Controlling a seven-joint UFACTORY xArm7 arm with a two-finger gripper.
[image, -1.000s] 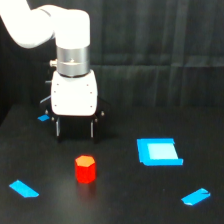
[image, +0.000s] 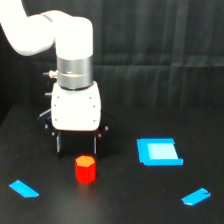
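Observation:
A red hexagonal block (image: 85, 173) stands on the dark table, a little left of the middle in the camera view. My gripper (image: 77, 147) points down with its two thin dark fingers (image: 58, 144) spread apart. Nothing shows between them. In the picture the fingertips appear just above the block's top; how far apart they are in depth I cannot tell. To the right lies a blue square (image: 147, 158) with a white middle.
One blue strip (image: 24, 188) lies flat at the front left and another blue strip (image: 196, 197) at the front right. The dark surface between them is clear. A black curtain (image: 155, 50) hangs behind.
My gripper has come lower in the picture and slightly right, closer to the red block. The block, the blue square and both front strips have stayed put.

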